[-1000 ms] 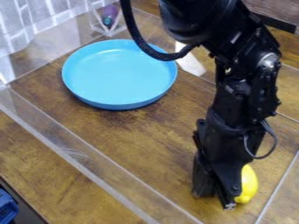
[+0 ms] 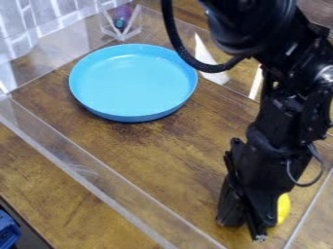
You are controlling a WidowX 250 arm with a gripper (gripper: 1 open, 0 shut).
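My black gripper [image 2: 247,206] is low at the right of the wooden table, its fingertips dark and partly hidden by its own body, so their hold on anything does not show. A yellow object [image 2: 282,208] lies right behind the gripper's lower part, mostly covered by it.
A blue plate [image 2: 131,82] lies at the upper left. A clear plastic wall runs along the left and bottom. A small purple and teal item [image 2: 123,17] is at the top left, and a blue object [image 2: 7,231] at the lower left edge. The middle of the table is clear.
The arm has shifted slightly to the right, and less of the yellow object shows beside the gripper.
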